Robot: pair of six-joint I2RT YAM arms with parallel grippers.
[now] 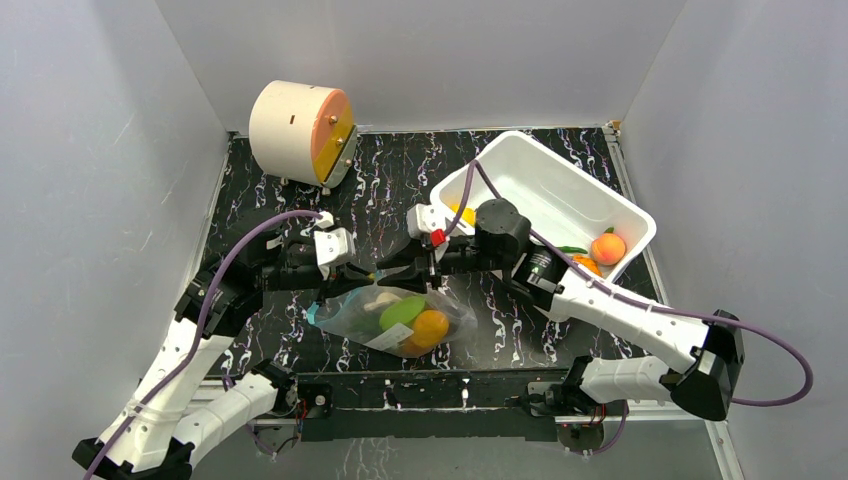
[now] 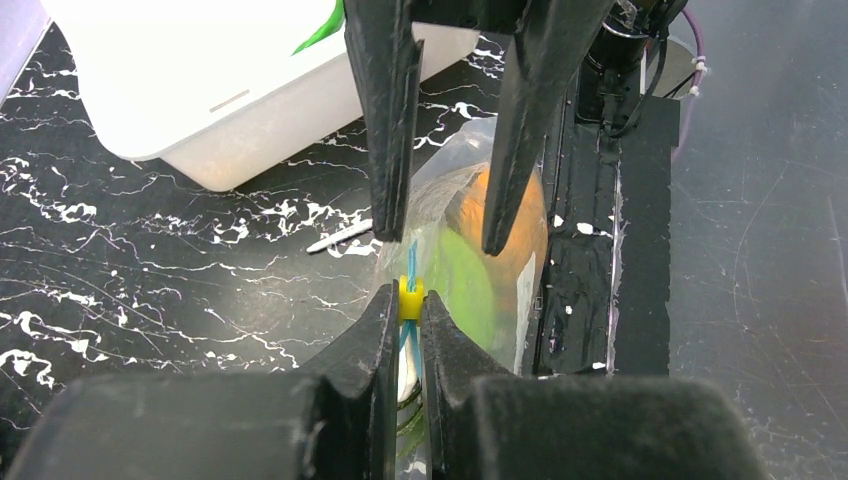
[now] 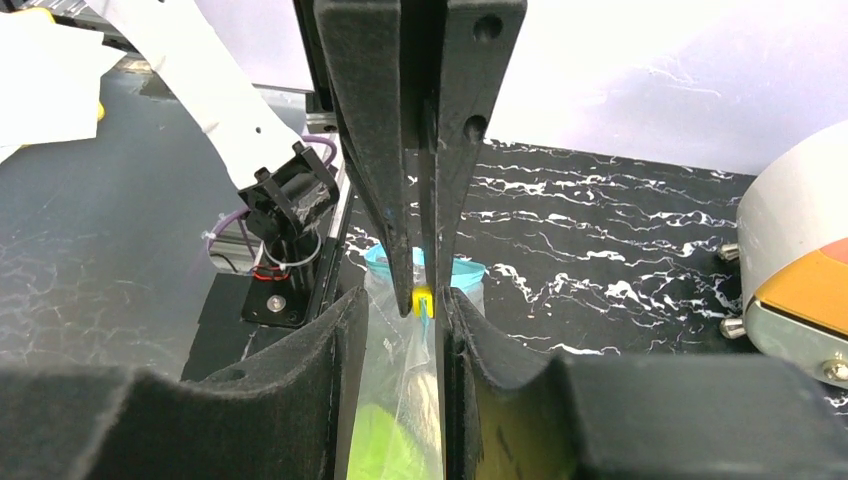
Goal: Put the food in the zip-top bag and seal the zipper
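A clear zip top bag (image 1: 358,313) with a blue zipper strip (image 2: 412,262) hangs below my grippers, holding a green food item (image 1: 402,312), an orange one (image 1: 430,328) and something pale. My left gripper is shut on the bag's yellow zipper slider (image 2: 411,300). Facing it, my right gripper stands open. In the left wrist view its two fingers (image 2: 515,150) are spread just above the slider, with nothing gripped between them. The right wrist view shows the blue strip running to both sides of the slider.
At the back right, a white bin (image 1: 545,165) holds a peach (image 1: 607,248), an orange item (image 1: 586,264), something green and something yellow. A white drum with coloured sections (image 1: 290,130) stands at the back left. Dark marbled table shows between them.
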